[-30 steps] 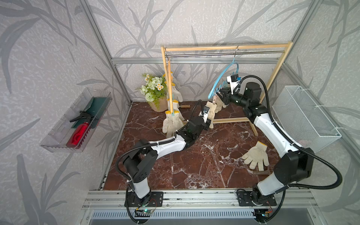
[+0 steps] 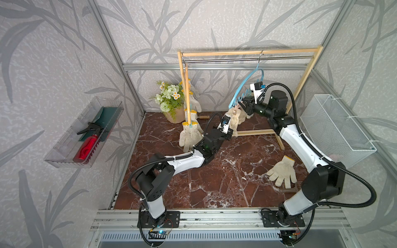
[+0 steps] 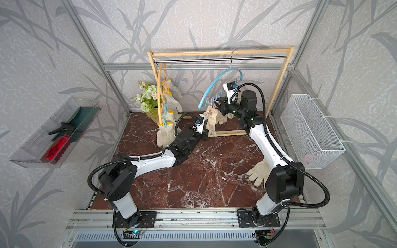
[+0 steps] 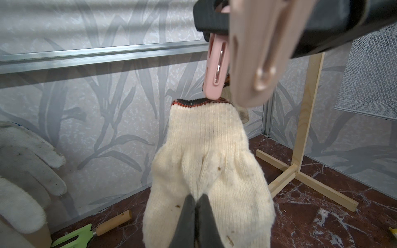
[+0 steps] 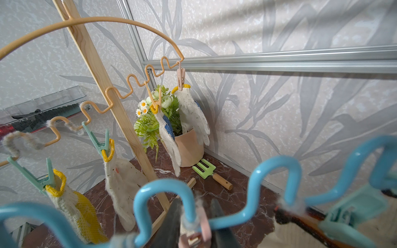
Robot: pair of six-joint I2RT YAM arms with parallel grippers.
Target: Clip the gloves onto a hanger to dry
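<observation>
A cream glove (image 4: 206,136) with dark red-trimmed cuff is held up by my left gripper, its shut fingers pinching the knit. A pink clothespin (image 4: 215,70) is at its cuff. My right gripper is around a pink clothespin on the blue hanger (image 5: 268,173), with its fingers somewhat apart. Whether that clip bites the cuff is unclear. More gloves (image 2: 190,134) hang from the orange hanger on the left. One loose glove (image 2: 281,171) lies at the front right.
The wooden rack (image 2: 252,53) spans the back. A flowerpot (image 5: 190,146) and green fork (image 5: 204,169) are behind it. A clear bin (image 2: 57,161) is on the left wall, a white mesh basket (image 2: 339,128) on the right. The front middle is clear.
The glove in my left gripper has risen slightly toward the blue hanger with that gripper. The right arm is nearly unchanged.
</observation>
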